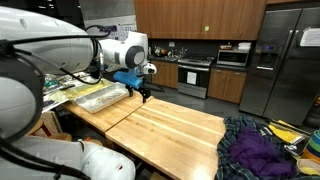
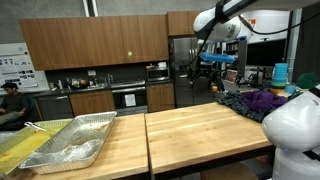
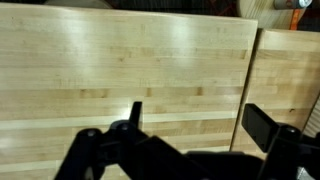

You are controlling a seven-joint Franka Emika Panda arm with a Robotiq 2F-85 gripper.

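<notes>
My gripper stands open above the bare wooden tabletop (image 3: 120, 60), its dark fingers spread wide with nothing between them in the wrist view. From the side, the gripper (image 1: 146, 96) hangs high over the table's bare main part, away from the tray. A bundle of purple cloth (image 1: 255, 152) lies at the right on a dark plaid cloth (image 1: 233, 130), well away from the gripper. On the left side sits a metal tray (image 2: 88, 152) that appears to hold clear plastic wrapping.
A seam divides the wooden table (image 2: 200, 130) into sections, and its middle is clear. Yellow items (image 1: 287, 133) lie beyond the cloths at the right. Cabinets, a stove (image 1: 193, 78) and a fridge (image 1: 283, 65) stand in the background. A person (image 2: 15, 103) sits at the far left.
</notes>
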